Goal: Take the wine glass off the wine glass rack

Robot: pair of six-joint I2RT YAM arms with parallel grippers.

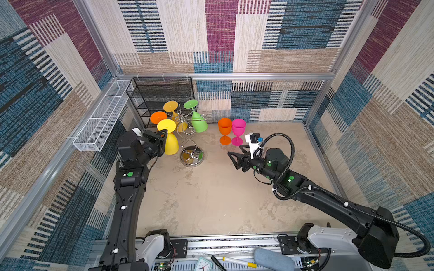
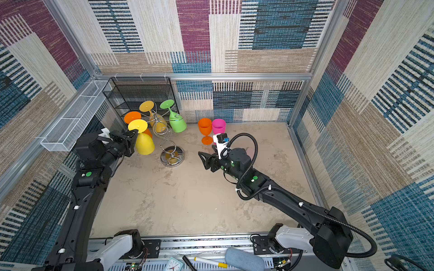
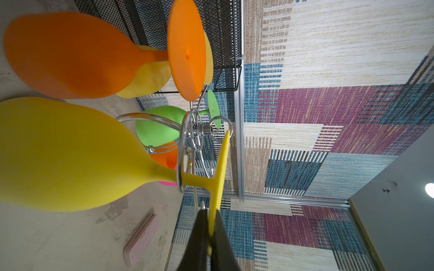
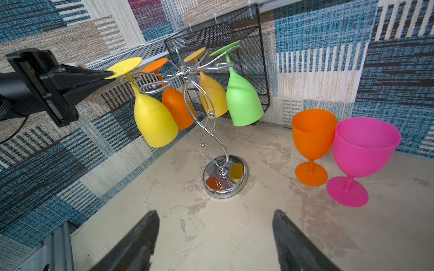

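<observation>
A chrome glass rack [image 1: 191,158] holds upside-down wine glasses: yellow [image 4: 153,122], orange [image 4: 176,106], amber [image 4: 214,97] and green [image 4: 244,97]. My left gripper is shut on the yellow glass's foot, its fingertips pinching the rim, as the left wrist view shows; the yellow stem is still within the rack's wire. My right gripper stands open with nothing between its fingers, pointing toward the rack from its right.
An orange goblet [image 1: 224,126] and a pink goblet [image 1: 238,127] stand upright right of the rack. A black mesh shelf [image 1: 160,85] is behind, a white wire basket [image 1: 99,117] on the left. The front table is clear.
</observation>
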